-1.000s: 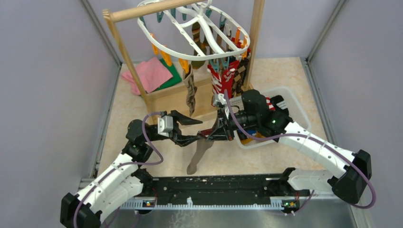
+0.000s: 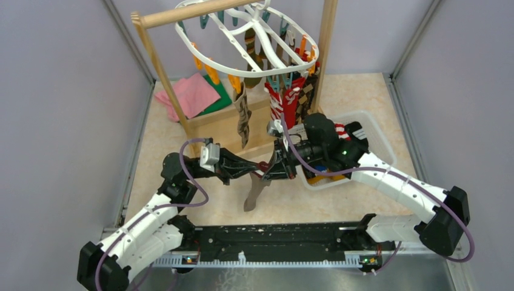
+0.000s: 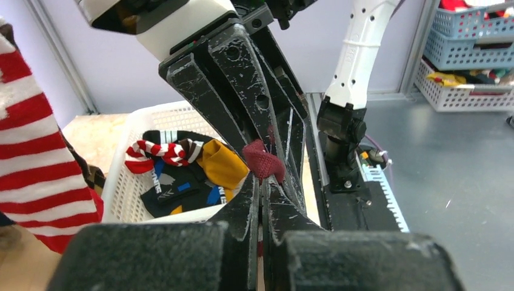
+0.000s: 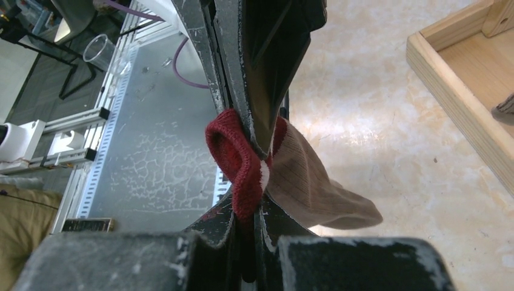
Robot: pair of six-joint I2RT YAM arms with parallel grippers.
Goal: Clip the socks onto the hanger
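A brown sock with a dark red cuff (image 2: 255, 189) dangles where my two grippers meet, below the white hanger (image 2: 260, 71). My right gripper (image 2: 270, 171) is shut on the sock, whose cuff (image 4: 234, 151) loops up between the fingers in the right wrist view. My left gripper (image 2: 253, 168) has come shut at the same cuff; in the left wrist view a scrap of red knit (image 3: 262, 162) shows at its fingertips. Other socks hang clipped on the hanger, including a red-and-white striped one (image 3: 39, 151) and a patterned grey one (image 2: 242, 115).
A white basket of socks (image 2: 382, 145) stands right, behind the right arm. A wooden frame (image 2: 148, 42) with a tray base (image 4: 424, 66) holds the hanger. Pink (image 2: 188, 94) and green cloths lie back left. The front of the table is clear.
My left gripper has shut from open at the sock's cuff. The right arm has shifted slightly, and the sock's toe has swung.
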